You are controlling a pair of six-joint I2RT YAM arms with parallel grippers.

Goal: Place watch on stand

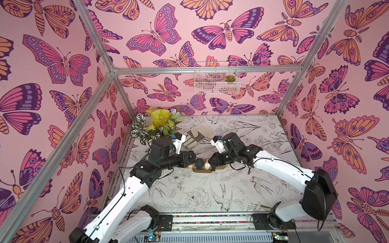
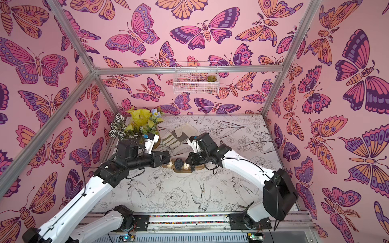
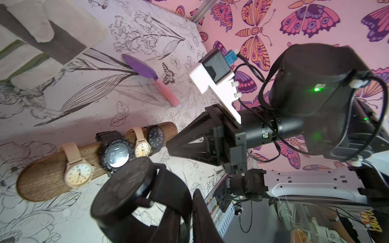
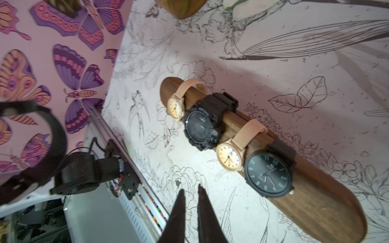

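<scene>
A large black watch [image 3: 121, 194], strap closed in a loop, is held near the camera in the left wrist view by my left gripper, shut on its strap. The loop also shows blurred at the left of the right wrist view. Below lies the wooden stand [image 4: 324, 198], a long bar with rounded ends. Around it sit a small cream watch [image 4: 175, 107], a chunky black watch [image 4: 202, 125], another cream watch [image 4: 229, 157] and a black-dial watch [image 4: 268, 174]. Above the stand's right part, my right gripper is slightly open with nothing between its fingers.
Farther back lie a pair of gloves [image 1: 198, 134] and a purple-and-pink trowel [image 3: 152, 73]. Potted flowers [image 1: 160, 121] stand at the back left. The front table is clear. Both grippers are close together over the stand.
</scene>
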